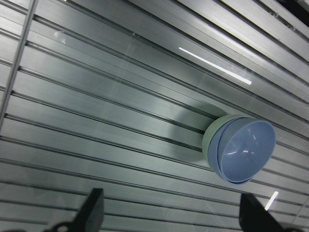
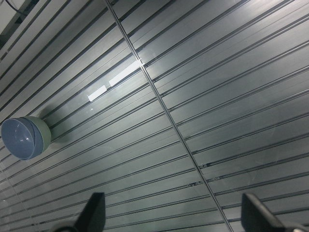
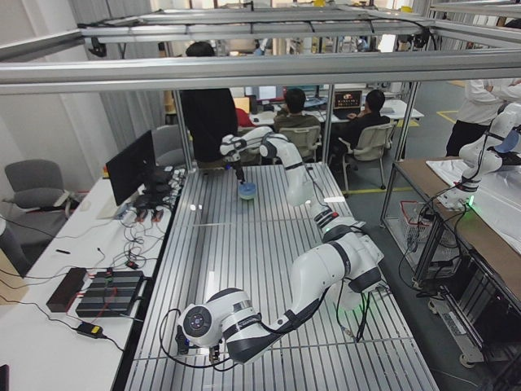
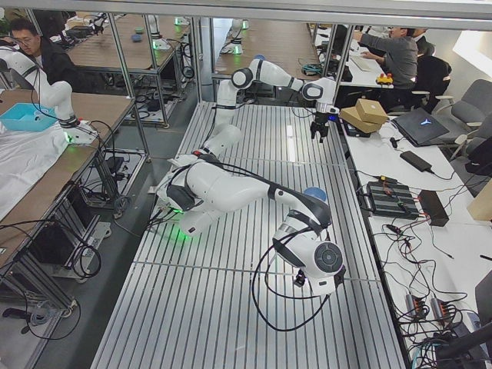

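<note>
A nested stack of blue and pale green bowls [image 3: 247,191] [image 1: 241,150] [image 2: 21,137] stands on the slatted metal table. In the camera left view my left gripper [image 3: 240,175] is at the near end; the left wrist view has the bowls to the right of its open fingers. My right gripper [image 4: 320,131] is at the other end of the table, shown at the front in the camera right view, with open fingers over bare slats. Nothing shows between either pair of fingers.
The table [image 3: 236,244] is otherwise largely clear. A white bench [image 4: 415,269] with cables, power units and boxes runs along one side, and a neighbouring robot bench [image 3: 488,212] along the other. Metal posts and overhead beams frame the table.
</note>
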